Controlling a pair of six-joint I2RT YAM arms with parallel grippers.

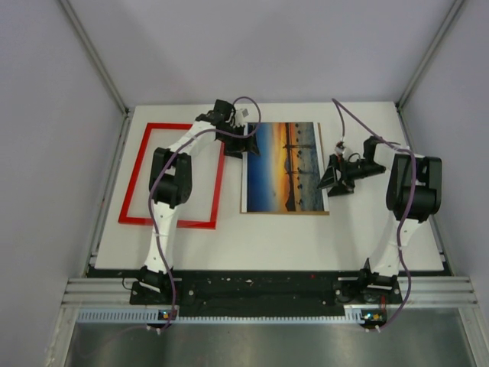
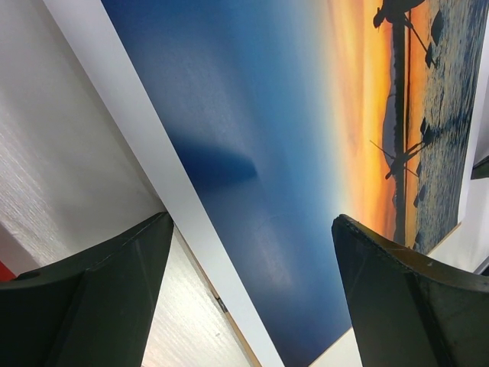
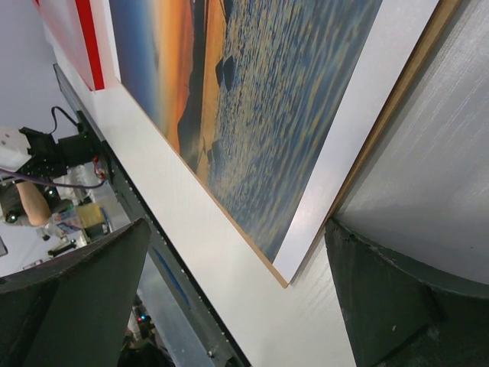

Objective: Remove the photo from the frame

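The sunset photo point(image 1: 282, 180), white-edged, lies on a thin wooden backing point(image 3: 397, 99) in the middle of the table. My left gripper is open over its upper left edge, one finger at the white border and the other over the blue sky. My right gripper is open at the lower part of the right edge, one finger touching or very near the wooden edge. The red frame point(image 1: 218, 195) lies left of the photo, with a pale middle, partly under my left arm.
The white table point(image 1: 283, 245) is clear in front of the photo and along its back edge. Walls surround it at the back and sides.
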